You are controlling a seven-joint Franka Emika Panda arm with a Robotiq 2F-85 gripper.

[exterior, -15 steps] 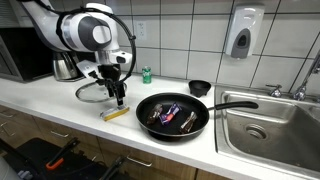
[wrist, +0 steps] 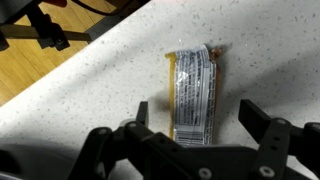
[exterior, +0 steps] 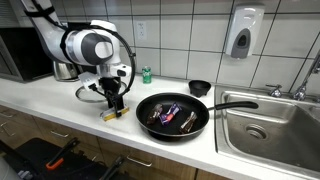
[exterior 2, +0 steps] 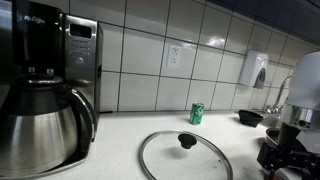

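A small yellow-orange packet with a pale printed label (wrist: 193, 95) lies flat on the white counter, left of the pan. Close above it hangs my gripper, open, one finger on each side of the packet with bare counter showing between. In exterior view 1 the gripper (exterior: 117, 106) partly covers the packet (exterior: 108, 116). A black frying pan (exterior: 150, 104) stands just to the right, holding several small wrapped items (exterior: 168, 114).
The pan's handle (exterior: 235, 105) reaches over the sink edge (exterior: 270, 135). A glass lid (exterior 2: 160, 150) rests on the counter behind the arm. A green can (exterior: 147, 74) and a black bowl (exterior: 199, 88) stand near the wall. A coffee maker (exterior 2: 40, 110) is at the far left.
My gripper has come down from above the packet to just over it, at its two sides. The packet and pan have not visibly moved.
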